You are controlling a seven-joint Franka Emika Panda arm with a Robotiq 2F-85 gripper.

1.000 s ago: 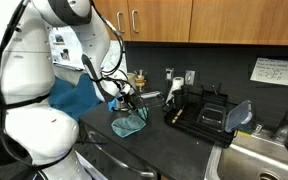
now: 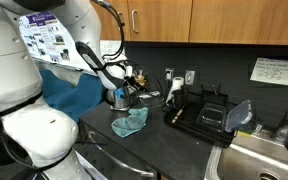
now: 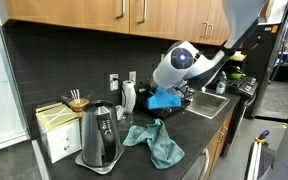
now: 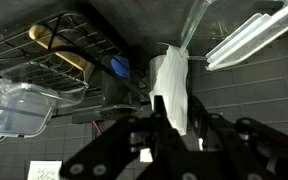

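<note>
A teal cloth point(image 2: 129, 122) lies crumpled on the dark counter; in exterior view 2 the same cloth point(image 3: 162, 143) spreads toward the front edge. My gripper point(image 2: 144, 88) is above and behind the cloth, clear of it and pointing toward the back wall and rack. Dark fingers come in from the bottom of the wrist view, and a pale white object point(image 4: 170, 88) shows between and beyond their tips. Whether the fingers touch it, I cannot tell.
A black dish rack point(image 2: 199, 118) with a clear container stands right of the arm, before the sink point(image 2: 254, 160). The dark kettle point(image 3: 101, 135) and a white box point(image 3: 59, 130) occupy the counter's other end. Front counter right of the cloth is clear.
Over the last second my arm has risen, and its wrist has tilted from pointing down near the cloth to pointing more toward the back. The cloth appears unmoved.
</note>
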